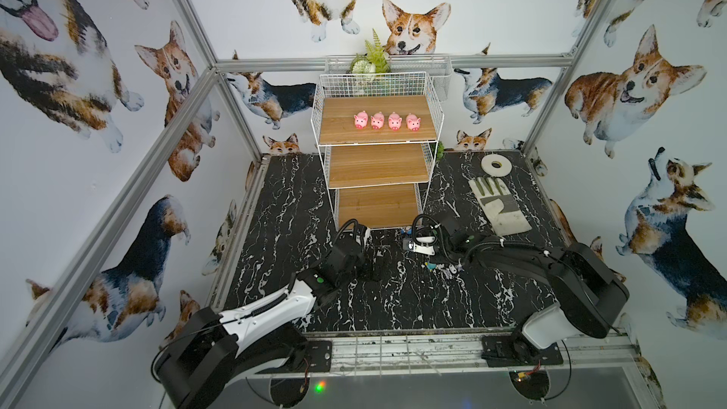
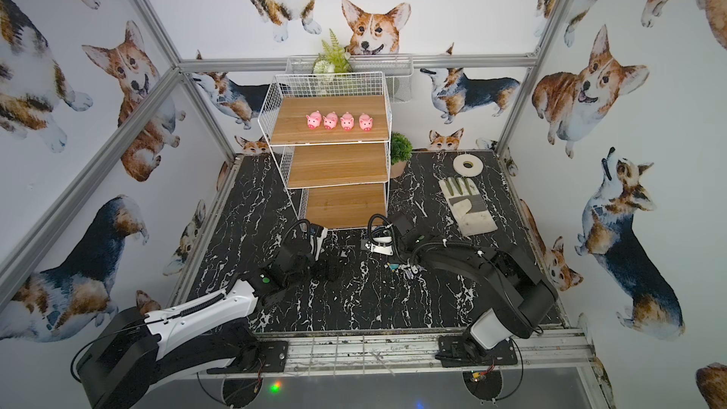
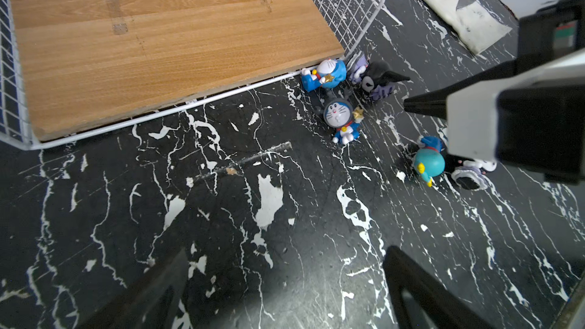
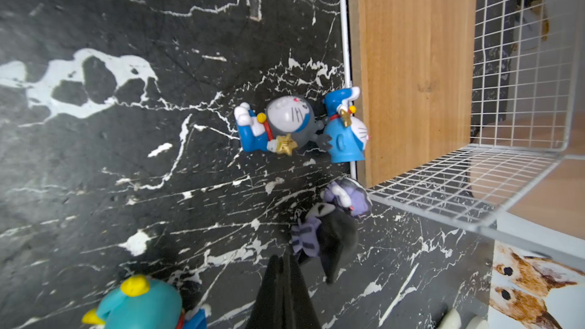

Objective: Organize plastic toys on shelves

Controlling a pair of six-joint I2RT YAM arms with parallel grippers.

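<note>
In the top left view, several pink pigs [image 1: 377,120] stand in a row on the top board of the wire shelf [image 1: 378,165]; its two lower boards look bare. Several toys lie on the dark table by the lowest board's front right corner: a blue figure [image 4: 344,125] against the edge, a grey-headed figure [image 4: 286,118] touching it, and purple-and-black figures [image 4: 323,231]. A teal figure [image 3: 429,162] lies farther out, a purple-and-white one [image 3: 470,176] beside it. My right gripper is shut, empty, above the purple-and-black toys. Over bare table, my left gripper is open and empty.
A glove [image 1: 500,206] and a white roll [image 1: 496,165] lie to the right of the shelf. A potted plant [image 2: 400,148] stands beside the shelf's right side. Wire sides [image 3: 347,0] border the lowest board. The table's left side is clear.
</note>
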